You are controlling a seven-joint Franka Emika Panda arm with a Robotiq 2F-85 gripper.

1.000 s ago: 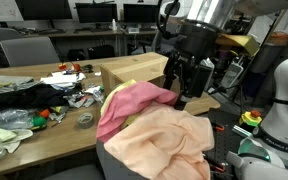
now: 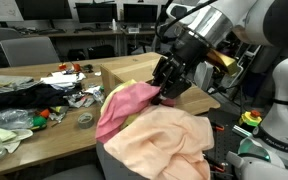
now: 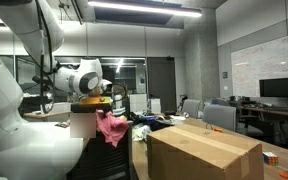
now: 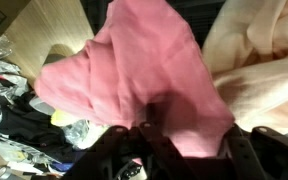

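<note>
A pink cloth point(image 2: 126, 105) drapes over the rim of a grey container, with a peach cloth point(image 2: 166, 142) hanging down the front beside it. My gripper point(image 2: 165, 92) is low at the right end of the pink cloth, touching or very close to it. In the wrist view, the pink cloth point(image 4: 149, 65) fills the middle and bunches up near my gripper, whose dark fingers are blurred. Whether they are closed on the cloth cannot be made out. The peach cloth point(image 4: 264, 60) lies to the right in that view. The exterior view 2 shows the pink cloth point(image 3: 112, 128) hanging below the arm.
A wooden table point(image 2: 49, 145) at the left bears dark clothes point(image 2: 34, 97), a tape roll point(image 2: 85, 120) and other clutter. Behind the container stands a closed cardboard box point(image 2: 134, 70). A large closed cardboard box point(image 3: 199, 152) occupies the foreground of exterior view 2.
My gripper has come down and tilted towards the pink cloth, now at its right end. That end of the cloth looks more bunched. The peach cloth looks much the same.
</note>
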